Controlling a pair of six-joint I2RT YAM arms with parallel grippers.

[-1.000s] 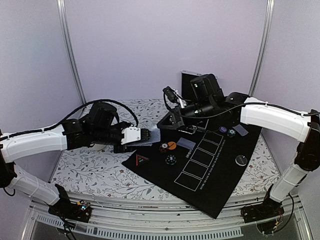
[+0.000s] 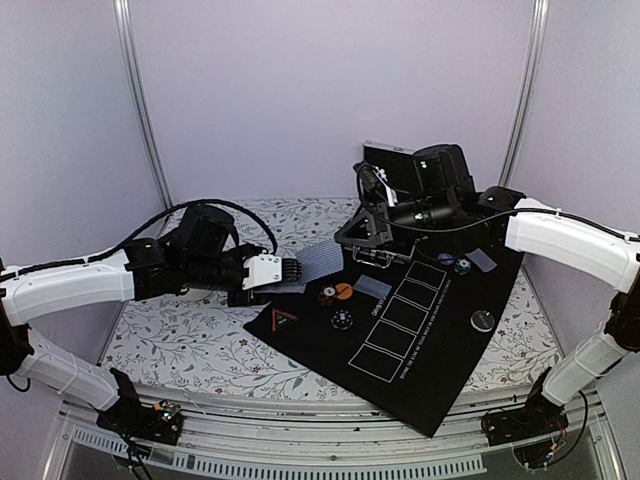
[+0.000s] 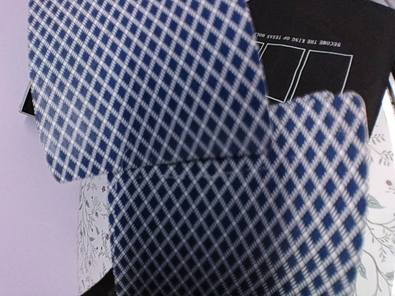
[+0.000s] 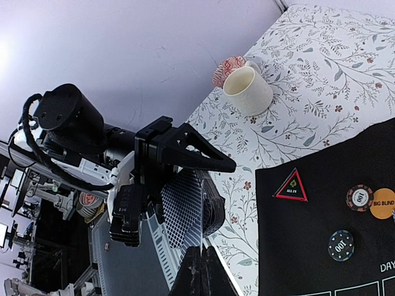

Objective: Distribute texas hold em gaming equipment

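The left gripper [image 2: 290,270] is shut on the blue-checked deck of cards [image 3: 247,234], which fills the lower left wrist view. One card [image 3: 148,86] sticks out of the deck, slid askew and overlapping it. In the top view this card [image 2: 320,260] spans from the left gripper toward the right gripper, whose closed tips pinch its thin edge. Seen by the right wrist camera, the card [image 4: 182,206] stands almost edge-on beside the left gripper's dark fingers [image 4: 197,159]. Below lies the black poker mat [image 2: 430,385].
On the mat are an all-in triangle [image 4: 292,187], a big blind disc [image 4: 382,203], several chips and a dealt card [image 2: 372,287]. A white cup [image 4: 248,91] stands behind the left arm. An open case [image 2: 388,160] is at the back.
The right gripper has moved right and slightly up, away from the left one. More of the card now shows between them. The left arm has stayed in place.
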